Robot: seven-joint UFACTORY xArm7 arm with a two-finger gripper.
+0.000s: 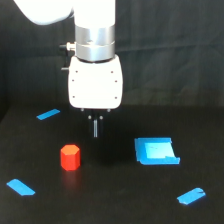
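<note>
My gripper (96,133) hangs below the white hand (95,84), over the middle of the black table, to the right of a red object (70,157). Its two thin dark fingers point down close together, too small and dark to tell whether they are open or shut. The red object looks like a small faceted block on the table and stands apart from the gripper. To the right lies a pale blue square (158,150) bordered by darker blue tape (144,160).
Short strips of blue tape mark the table: a back-left strip (48,114), a front-left strip (20,187) and a front-right strip (191,196). Bare table lies in front of the gripper. A black curtain (170,50) hangs behind.
</note>
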